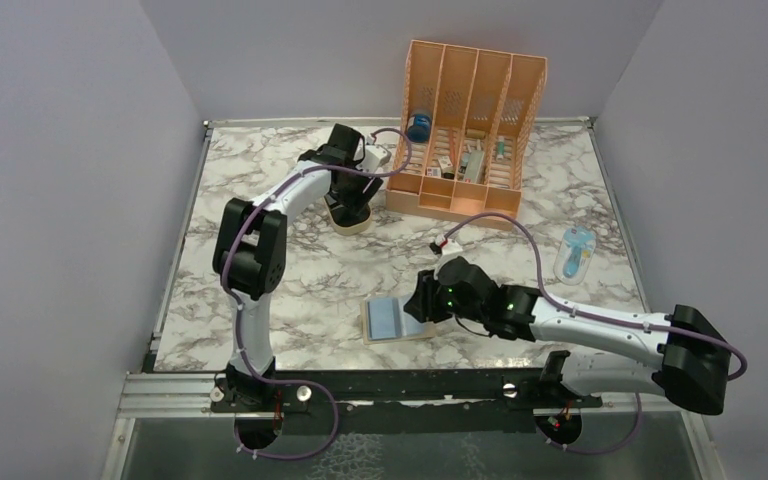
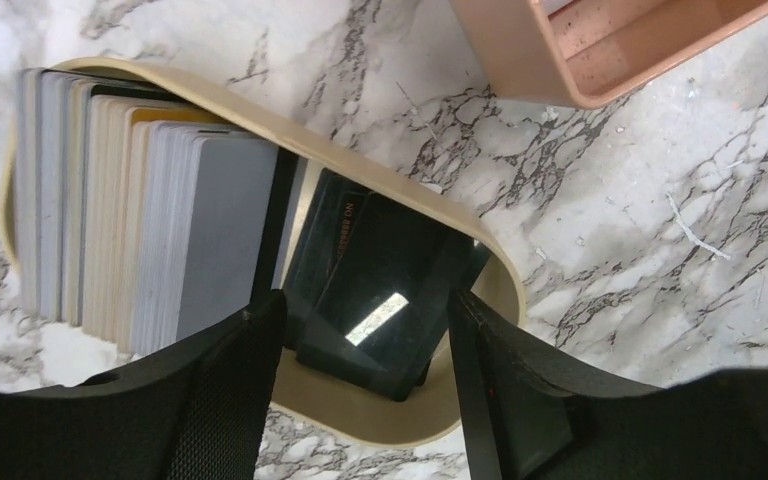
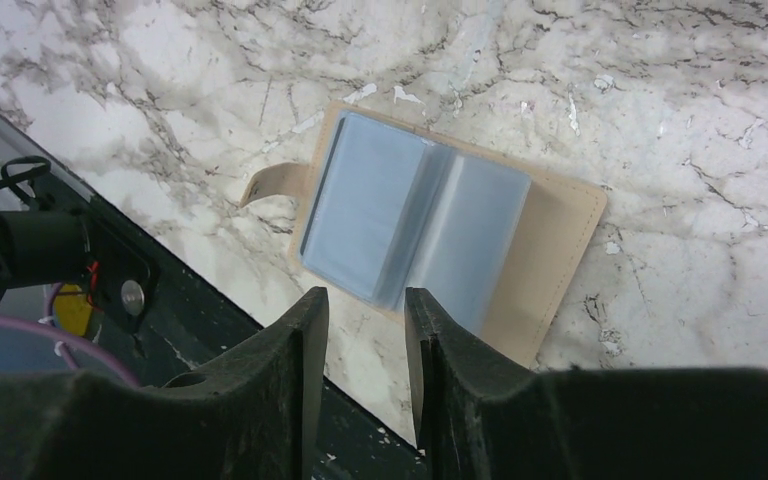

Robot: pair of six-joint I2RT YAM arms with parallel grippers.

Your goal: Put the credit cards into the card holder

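A stack of cards [image 2: 228, 225], mostly pale with a grey one at its near face, leans on edge in one end of a beige oval tray [image 2: 392, 435]. Several black cards [image 2: 375, 285] lie flat in the tray's other end. My left gripper is open above the black cards, with nothing held. On the table's front half the card holder [image 3: 560, 265] lies spread open, tan with clear bluish sleeves and a strap at one side. My right gripper hangs over the holder's near edge, its fingers slightly apart and nothing between them.
An orange compartment organizer [image 1: 450, 205] stands just right of the tray, its corner close to the left gripper. A blue blister pack [image 1: 574, 254] lies at far right. Bare marble separates the tray from the holder.
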